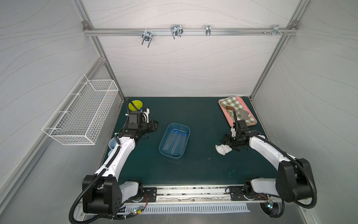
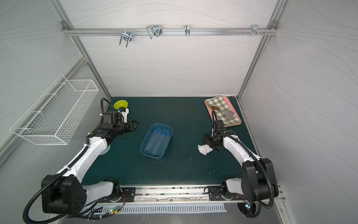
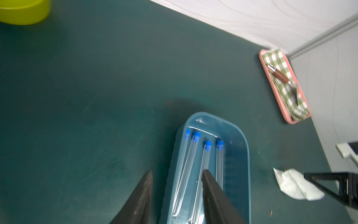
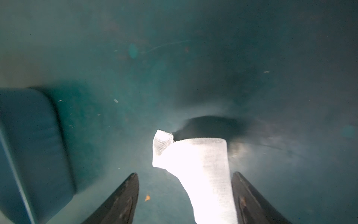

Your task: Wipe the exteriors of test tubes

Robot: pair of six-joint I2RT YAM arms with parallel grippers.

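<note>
Several clear test tubes (image 3: 189, 168) with blue caps lie lengthwise in the blue bin (image 1: 161, 143) at the middle of the table. Left of that bin and above the table, my left gripper is open with nothing held; in its wrist view the fingers overlap the bin's near part. A crumpled white cloth (image 4: 203, 168) lies on the table to the bin's right. Over it is my right gripper, its fingers apart, the cloth showing in the gap. Whether the right finger touches the cloth's edge I cannot tell.
A pink tray (image 1: 228, 118) with a checkered cloth and a wooden-handled spatula stands at the back right. The yellow bowl (image 2: 120, 104) is at the back left. On the left wall hangs a white wire basket (image 1: 83, 112). Bare table surrounds the bin.
</note>
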